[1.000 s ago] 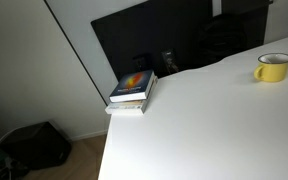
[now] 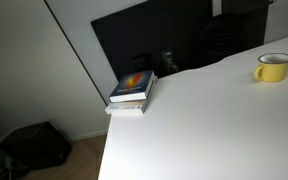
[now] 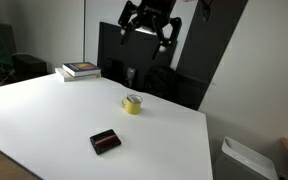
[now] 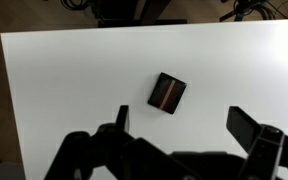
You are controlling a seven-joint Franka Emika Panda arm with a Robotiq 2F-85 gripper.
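Note:
A small black block-like object (image 3: 105,141) with a reddish-brown stripe lies flat on the white table in exterior view 2. The wrist view shows the same black object (image 4: 167,93) from above, tilted slightly, with bare table all round it. My gripper is open, its two fingers wide apart and nothing between them. High over the table in exterior view 2, the dark gripper (image 3: 144,38) hangs well clear of everything. A yellow mug (image 2: 272,68) with a dark rim stands upright on the table, also visible as the yellow mug (image 3: 132,105) in exterior view 2.
Two stacked books (image 2: 132,90) lie at a table corner. A boxy white appliance (image 3: 246,160) sits off to the right in exterior view 2. Much of the white table (image 2: 204,130) is bare. Cables (image 4: 256,8) show beyond the table edge.

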